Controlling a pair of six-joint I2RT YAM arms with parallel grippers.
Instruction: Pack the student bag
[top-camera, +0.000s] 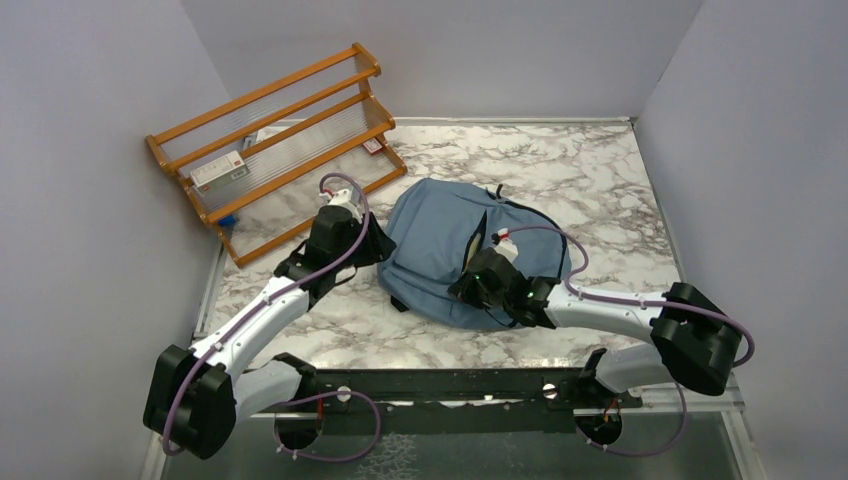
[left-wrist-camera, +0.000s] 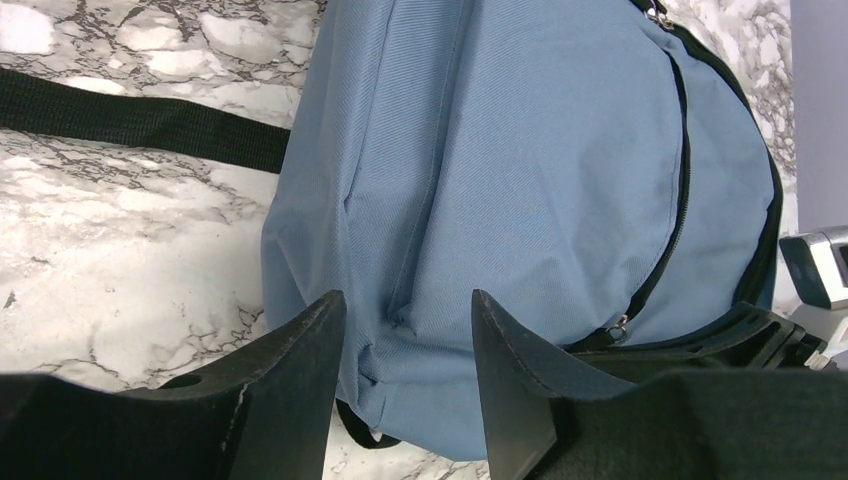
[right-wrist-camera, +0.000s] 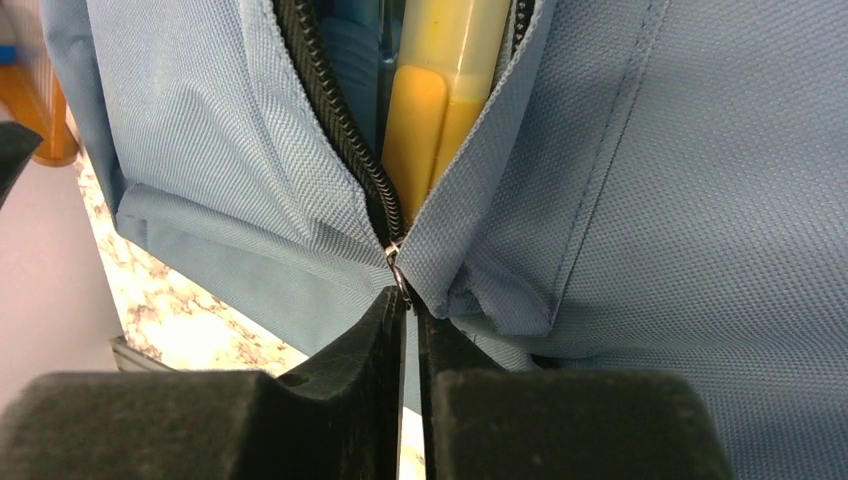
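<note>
The blue-grey bag (top-camera: 430, 225) lies on the marble table. Its front pocket is unzipped, and a yellow and clear item (right-wrist-camera: 445, 90) shows inside beside a bluish one (right-wrist-camera: 350, 75). At the lower end of the zip, the metal zipper pull (right-wrist-camera: 400, 278) reaches down to the fingertips of my right gripper. Those fingers are very close together around it; a firm hold cannot be made out. Over the bag's left edge, my left gripper has its fingers spread, with bag fabric, a bit of black strap and some marble table visible beyond the gap.
A tilted wooden rack (top-camera: 290, 130) stands at the back left, with a white box (top-camera: 219, 172) and a small red-and-white box (top-camera: 373, 146) on it. A black strap (left-wrist-camera: 140, 125) extends from the bag. Bare table (top-camera: 610, 190) lies to the right.
</note>
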